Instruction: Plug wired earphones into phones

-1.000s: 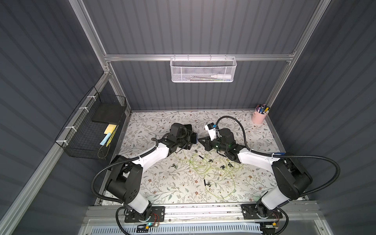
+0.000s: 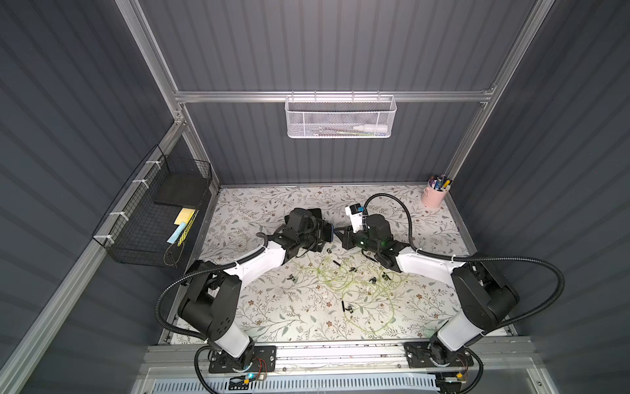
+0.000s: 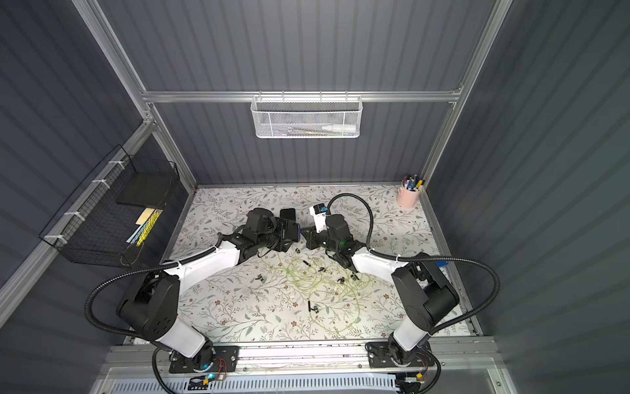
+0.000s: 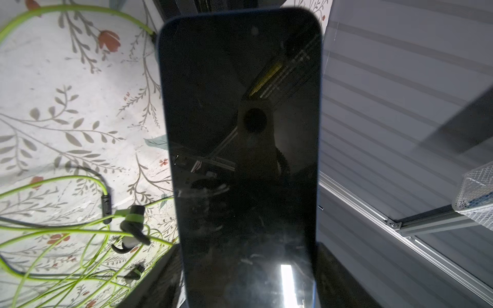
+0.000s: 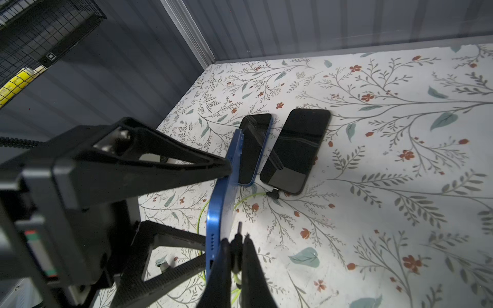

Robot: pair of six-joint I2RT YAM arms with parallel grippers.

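Observation:
My left gripper is shut on a blue-edged phone (image 4: 241,154), held off the table with its dark screen facing the left wrist camera. In the right wrist view, the held phone (image 5: 218,213) shows edge-on, its port-hole end facing my right gripper. My right gripper is shut on a small black earphone plug (image 5: 236,245), whose thin tip points upwards. That tip appears close to the phone's lower end; whether they touch I cannot tell. Green earphone cables (image 4: 56,231) lie tangled on the table below.
Another blue-edged phone (image 5: 254,146) and a black phone (image 5: 297,148) lie flat behind. A black connector (image 5: 273,194) rests by the black phone's near end; whether inserted is unclear. A pink pen cup (image 2: 433,195) stands back right. The right rear table is clear except for the pink pen cup.
My left gripper and its phone have shifted slightly right. My right gripper has moved a little, with its wrist rising slightly in view. The two grippers stay close together.

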